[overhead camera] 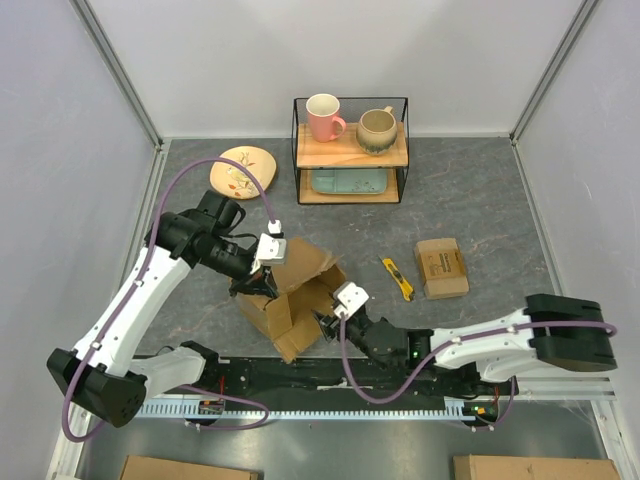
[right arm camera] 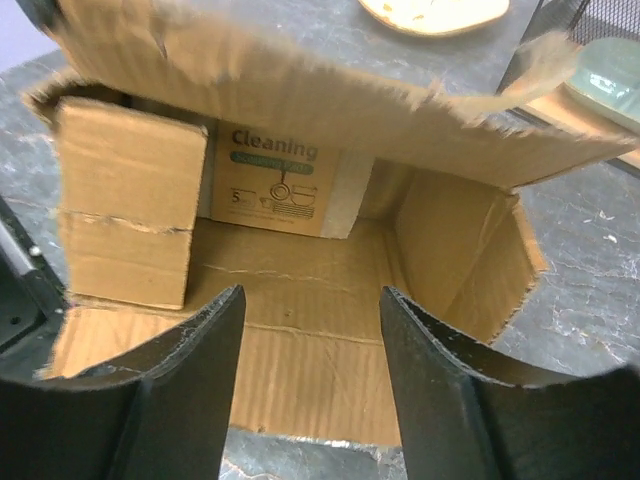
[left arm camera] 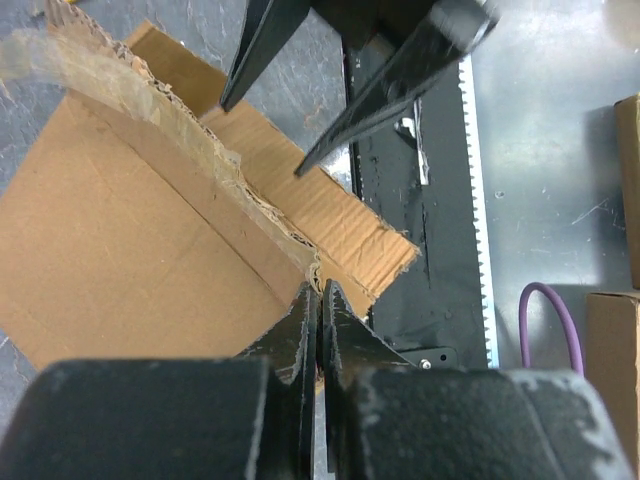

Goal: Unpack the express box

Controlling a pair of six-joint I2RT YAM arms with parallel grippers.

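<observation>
The open cardboard express box [overhead camera: 294, 310] tilts near the table's front left. My left gripper is shut on the cut, taped edge of one of its flaps [left arm camera: 170, 150]. My right gripper faces the opening with its fingers apart and nothing between them; in the left wrist view its fingertips hang above the flaps. Inside, in the right wrist view, a smaller brown box printed "Cleaning" [right arm camera: 275, 180] lies at the back.
A yellow box cutter [overhead camera: 398, 279] and a small box [overhead camera: 442, 268] lie on the right. A two-tier rack [overhead camera: 350, 197] with mugs and a plate [overhead camera: 243, 172] stand at the back.
</observation>
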